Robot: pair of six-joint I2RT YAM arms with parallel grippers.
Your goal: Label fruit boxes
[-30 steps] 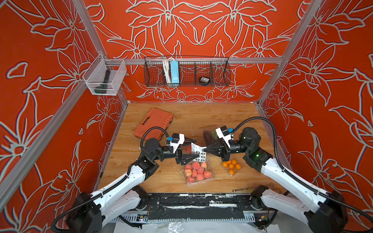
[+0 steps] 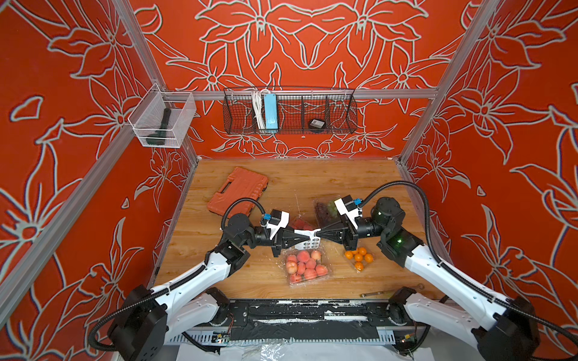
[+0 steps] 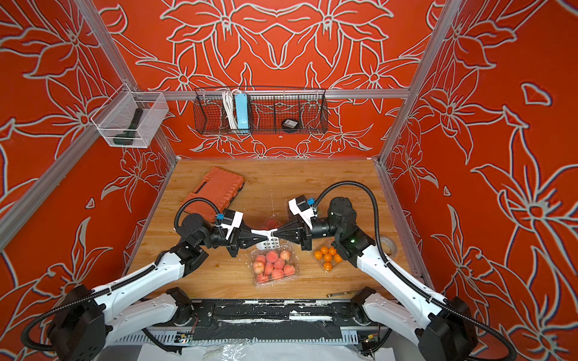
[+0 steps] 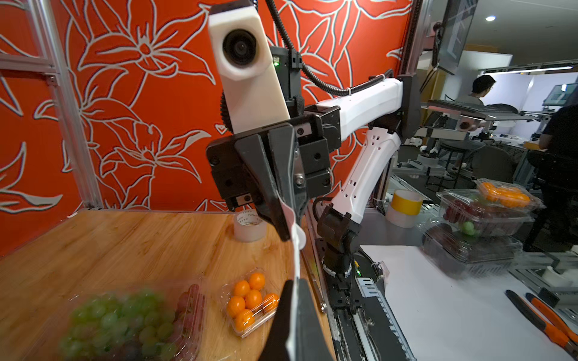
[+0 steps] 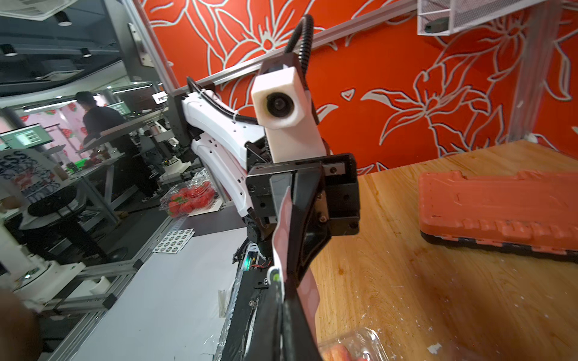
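A white label sheet [image 2: 307, 242] printed with round labels hangs between my two grippers, over a clear box of peaches [image 3: 274, 267]. My left gripper [image 2: 296, 240] is shut on its left part; the sheet shows edge-on between the fingers in the left wrist view. My right gripper [image 3: 278, 233] meets the sheet from the other side, its tips at the sheet, their opening hard to tell. A box of small oranges [image 4: 243, 300] lies right of the peaches. Behind are a box of green and dark grapes [image 4: 120, 325] and another red-fruit box, mostly hidden by the sheet.
An orange case [image 2: 237, 189] lies at the back left. A tape roll [image 4: 250, 231] stands at the right side, and a metal tool [image 2: 376, 293] lies near the front edge. The back middle of the table is clear. Wire baskets [image 3: 260, 129] hang on the walls.
My left gripper has closed from wide open onto the sheet, which now sits flatter between the two grippers. Both arms have shifted only slightly.
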